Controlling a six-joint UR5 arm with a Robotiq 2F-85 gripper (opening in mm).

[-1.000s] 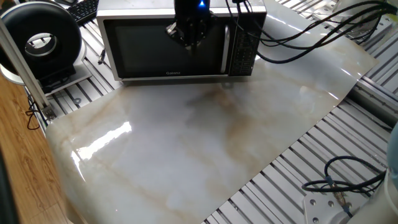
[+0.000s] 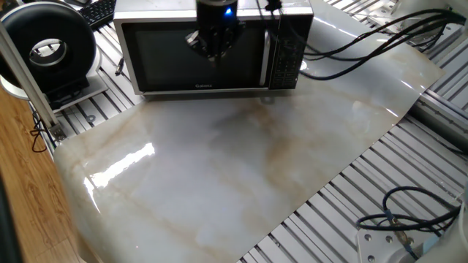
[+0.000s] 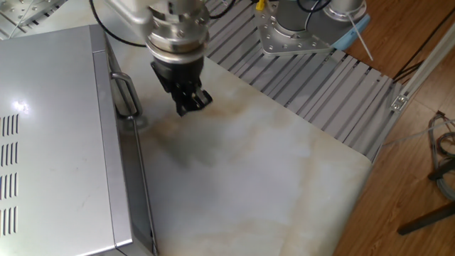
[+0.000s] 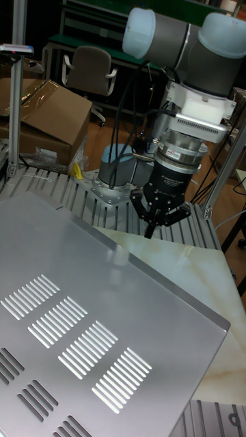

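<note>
A silver microwave [image 2: 212,55] stands at the back of the marbled sheet, its dark-windowed door shut and its upright handle [image 2: 266,57] on the right of that door. My black gripper [image 2: 214,57] hangs in front of the upper door, left of the handle in exterior view 1. From exterior view 2, the gripper [image 3: 193,105] is above the sheet, clear of the handle [image 3: 126,96]. In exterior view 3 the gripper [image 4: 149,229] points down beyond the microwave top [image 4: 87,255]. The gap between its fingertips is unclear, and no held object shows.
The glossy marbled sheet [image 2: 197,175] is bare in front of the microwave. Black cables [image 2: 365,51] loop at the right. A round black device [image 2: 47,47] stands at the left. The robot's base plate [image 3: 291,35] sits on the slatted table.
Over the last second or so, my gripper has moved slightly left and down the picture in exterior view 1, and the cables beside it have shifted. The microwave has stayed put.
</note>
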